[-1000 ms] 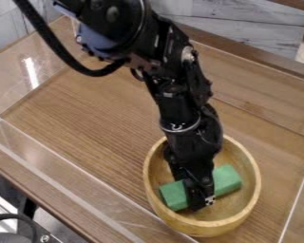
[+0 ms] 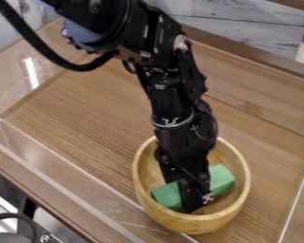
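Note:
A round yellowish bowl (image 2: 155, 209) sits at the lower middle of the wooden table, with a green block (image 2: 169, 195) inside it. My black gripper (image 2: 194, 194) reaches down into the bowl, shut on the green block, whose ends show on both sides of the fingers. The fingers hide the middle of the block.
The wooden table (image 2: 79, 123) is bare to the left of and behind the bowl. A clear strip runs along its front left edge, with a dark cable below it. A pale panel stands along the back.
My gripper and the green block have shifted slightly to the left, and the bowl has moved slightly left with them.

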